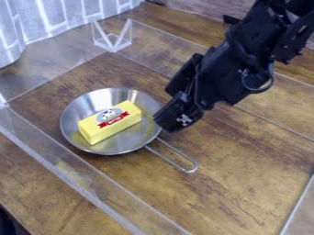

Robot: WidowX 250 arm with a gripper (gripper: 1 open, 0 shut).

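A yellow block (101, 123) with a red and white cow label lies in a steel pan (83, 104) on the wooden table, the pan's wire handle (185, 163) pointing toward the front right. My black gripper (185, 106) is above and just right of the pan, pointing down and left from the arm at the upper right. Its fingers are dark and overlap in this view, so I cannot tell how far apart they stand; nothing is visible held in it.
Clear plastic walls run along the left and back of the wooden surface (233, 188). A small clear object (112, 37) stands at the back left, by a white curtain. The front right is free.
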